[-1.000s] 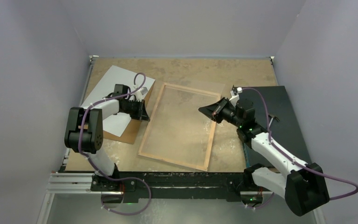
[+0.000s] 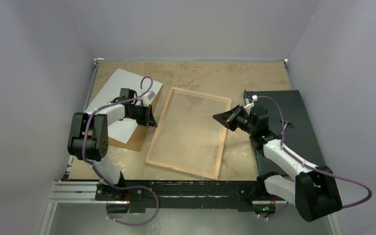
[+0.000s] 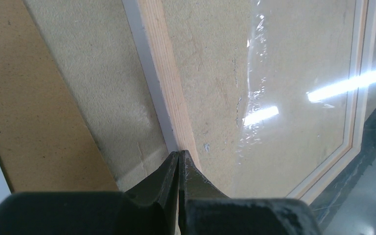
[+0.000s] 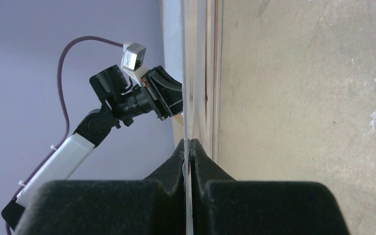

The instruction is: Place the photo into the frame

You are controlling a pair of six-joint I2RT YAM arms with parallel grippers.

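The light wooden frame (image 2: 165, 108) lies slightly turned on the table's middle. At its left bar (image 3: 164, 63) my left gripper is shut, with nothing seen between its fingertips; contact with the bar is unclear. Over the frame's right part, my right gripper is shut on the thin edge of a clear sheet (image 4: 188, 88). This sheet (image 3: 293, 127) shows glare in the left wrist view. A blank white sheet (image 2: 122, 85) lies on a brown board (image 2: 136, 139) at the left, partly behind the left arm. No printed picture is visible.
A dark panel (image 2: 293, 107) with a small metal fitting (image 2: 287, 124) lies on the right, partly under the right arm. Bare table (image 2: 196, 73) is free behind the frame. Grey walls close in both sides and the back.
My right gripper has shifted slightly right and down overall. The pale sheet corner beyond the frame's far right corner has drawn in. The left arm and frame have stayed put.
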